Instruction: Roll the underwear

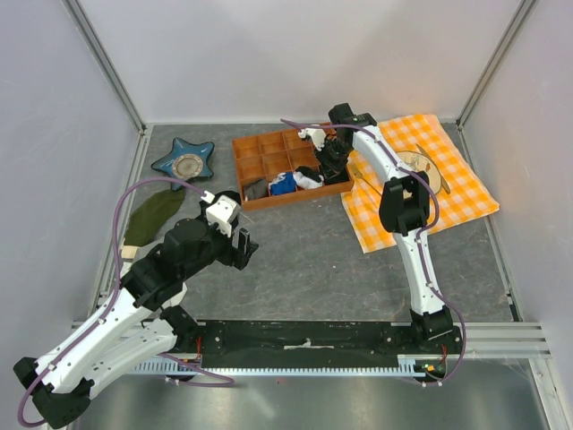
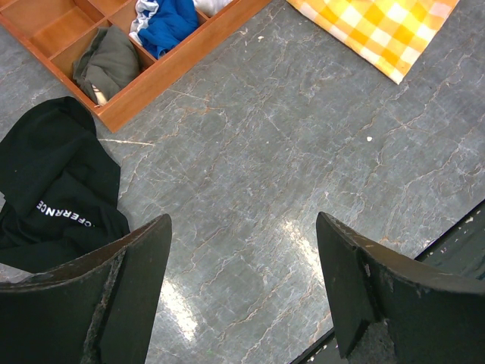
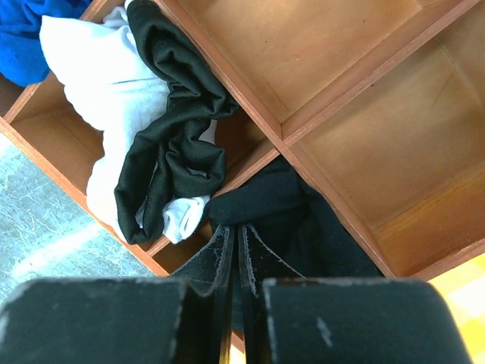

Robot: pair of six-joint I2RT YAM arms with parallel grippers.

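Observation:
In the right wrist view, a folded black underwear fills the front right compartment of the wooden divided box. My right gripper reaches down into that compartment, its fingers shut with the fingertips at the black fabric's edge, a fold of it apparently between them. Dark fingers against dark cloth make the pinch hard to see exactly. My left gripper hangs open and empty over bare table, in front of the box. Flat on the table at its left lies another black garment with white lettering.
Neighbouring front compartments hold white and black cloth, a blue cloth and a grey cloth; the rear ones look empty. A yellow checked cloth lies right of the box, a blue star-shaped item left. The table's middle is clear.

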